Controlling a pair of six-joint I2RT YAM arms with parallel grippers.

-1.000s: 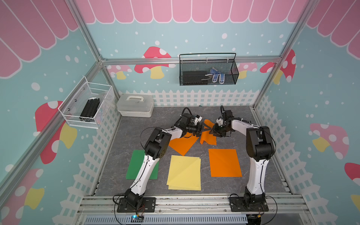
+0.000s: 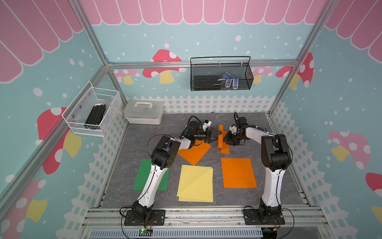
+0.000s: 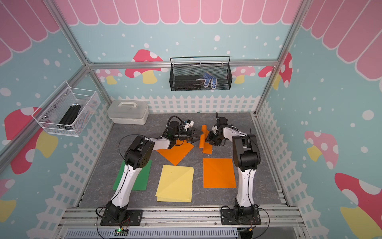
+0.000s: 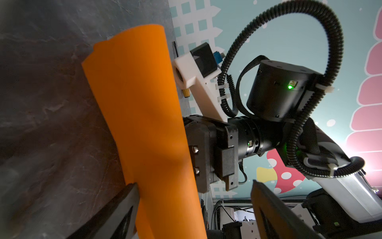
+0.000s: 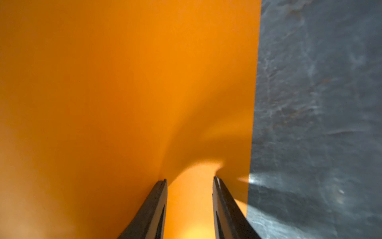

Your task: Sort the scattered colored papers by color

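Note:
A curled orange paper [image 2: 220, 139] stands between the two grippers at the back of the table, its left part rolled over into a tube. Just left of the roll, my left gripper is open; in the left wrist view the roll fills the space ahead of its spread fingers. From the right side my right gripper sits low over the same paper, its fingers apart with orange sheet behind them. Another orange paper [image 2: 195, 153] lies flat under the left arm. In front are a flat orange paper [image 2: 238, 173], overlapping yellow papers [image 2: 195, 183] and a green paper [image 2: 142, 177].
A lidded grey box [image 2: 143, 111] stands at the back left. Wire baskets hang on the left wall [image 2: 91, 111] and back wall [image 2: 220, 73], above the table. The left forearm passes over part of the green paper. Bare table lies along the right side.
The orange paper's left part has rolled up from a looser, flatter bend into a narrow tube. My left gripper has shifted slightly left; the right arm barely moved.

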